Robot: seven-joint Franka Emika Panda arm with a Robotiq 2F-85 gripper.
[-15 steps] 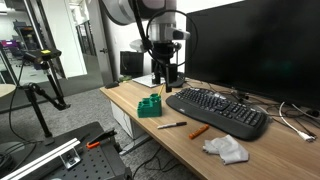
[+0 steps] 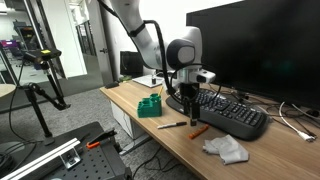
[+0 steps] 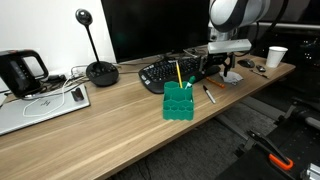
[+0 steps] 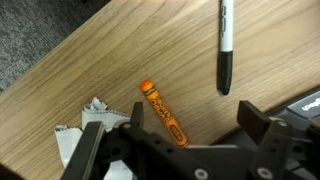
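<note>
My gripper is open above the table, with nothing held between its fingers. An orange stick with dark print lies below, nearer the left finger in the wrist view. A black-and-white marker rests on the wood toward the upper right of that view. In exterior view 1 the gripper hangs over the area between the marker and the keyboard, and the orange stick lies just to the right. A crumpled pale cloth sits farther right. A green holder stands apart from the gripper, with a yellow pencil upright in it.
The black keyboard lies behind these items, below a large monitor. Cables run along the back right. A white cup stands at the far end. Bare table extends left of the green holder.
The arm has come down over the past second, bringing the gripper closer to the tabletop by the marker and the orange stick. The objects on the table have stayed put.
</note>
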